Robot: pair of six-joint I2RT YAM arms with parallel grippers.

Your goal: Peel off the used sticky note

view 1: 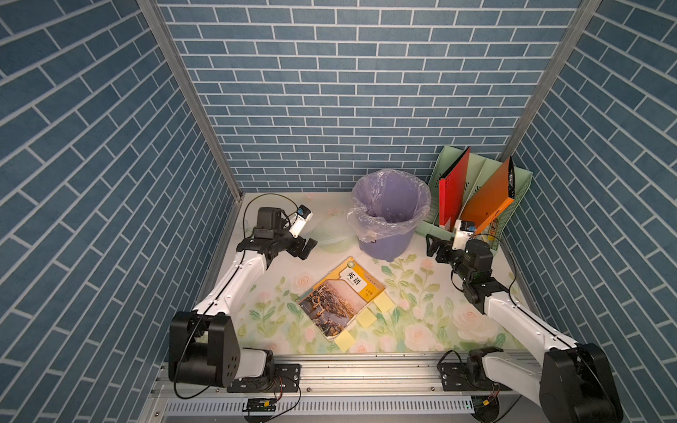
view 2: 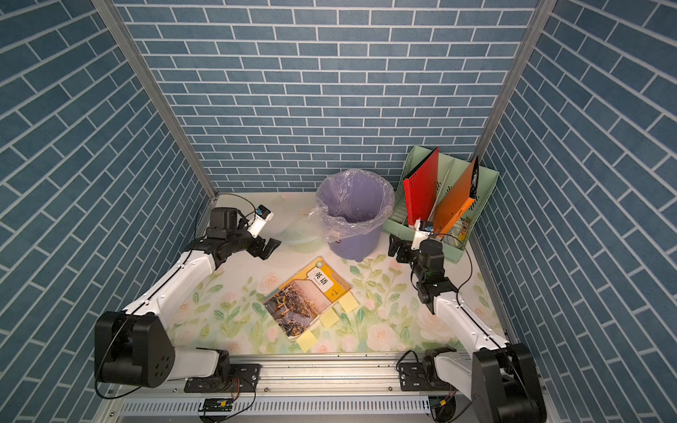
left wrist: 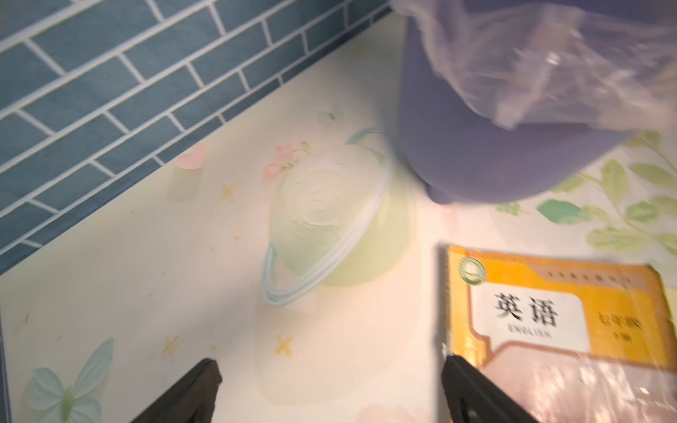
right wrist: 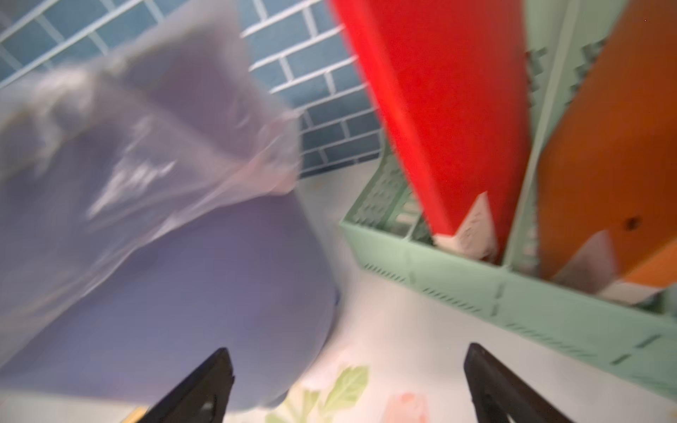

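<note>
An English textbook (view 1: 331, 303) with an orange and photo cover lies at the table's middle, with yellow sticky notes (view 1: 365, 317) poking out along its lower right side. My left gripper (view 1: 304, 245) is open above the table, to the upper left of the book; the left wrist view shows the book's top (left wrist: 536, 310) and bare table between its fingers. My right gripper (view 1: 431, 246) is open beside the bin and file holder, empty between its fingers.
A purple bin (view 1: 384, 243) with a clear liner stands behind the book. A green file holder (view 2: 395, 229) with red and orange folders fills the back right. The back left of the table (view 1: 268, 201) is mostly clear.
</note>
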